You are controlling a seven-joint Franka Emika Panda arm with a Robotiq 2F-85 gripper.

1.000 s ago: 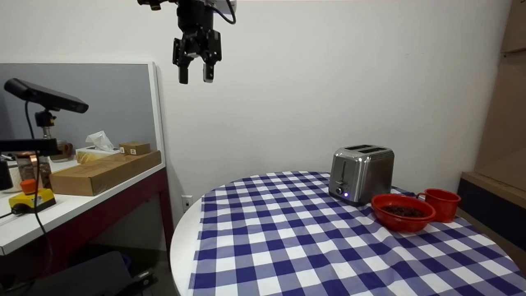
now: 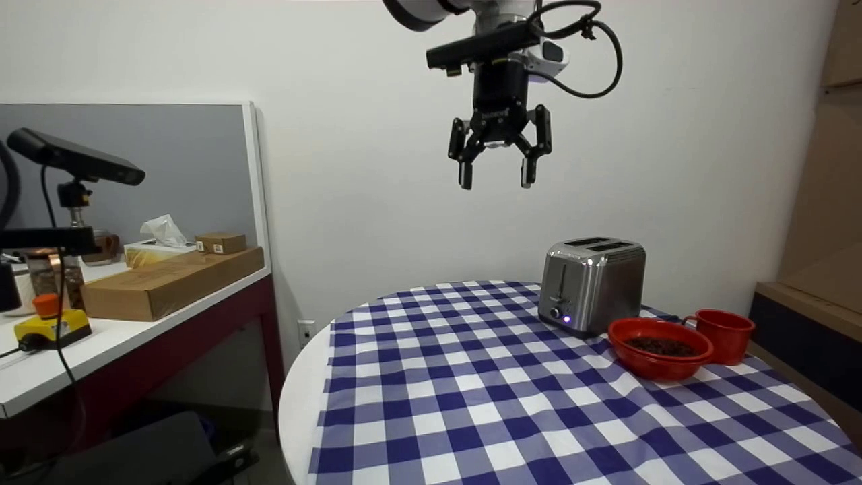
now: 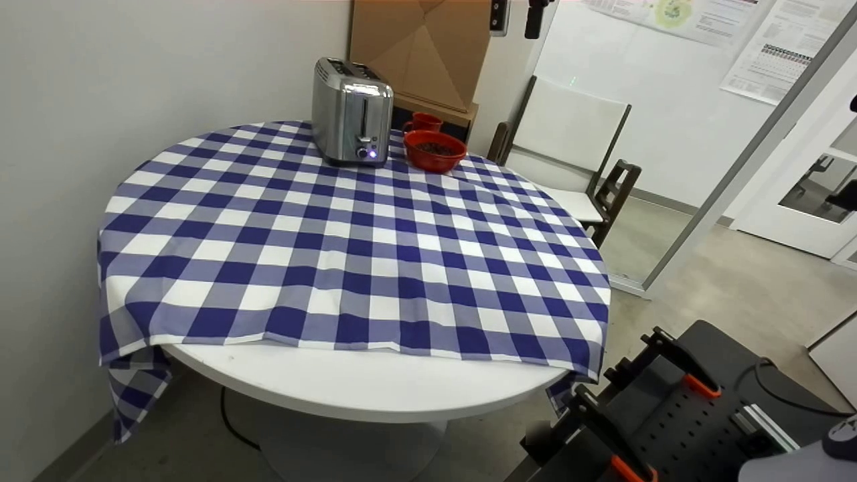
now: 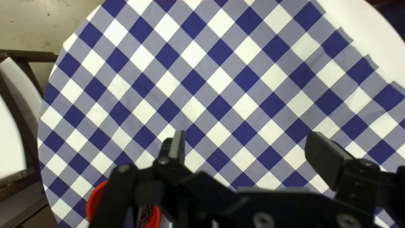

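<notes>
High above the table, my gripper (image 2: 497,178) stands open, its fingers wide apart and only air between them. In the wrist view the gripper spans bare checked cloth. A red bowl (image 2: 658,368) with small dark pieces in it stands on the table's right side, lower than the gripper; the wrist view shows part of this bowl (image 4: 94,201) behind the left finger. Touching or close behind the bowl is a red mug (image 2: 727,335). A silver toaster (image 2: 594,287) with a lit button stands beside the bowl, toward the wall.
A blue and white checked cloth (image 3: 345,241) covers most of the round white table (image 3: 361,381), and its middle is clear. Left of it, a side desk (image 2: 202,291) carries boxes and a yellow emergency stop (image 2: 52,327). A chair (image 3: 570,136) stands beyond the table.
My gripper has moved right and lower in exterior view 1, and its fingers are still wide apart. The bowl, mug and toaster have stayed in place.
</notes>
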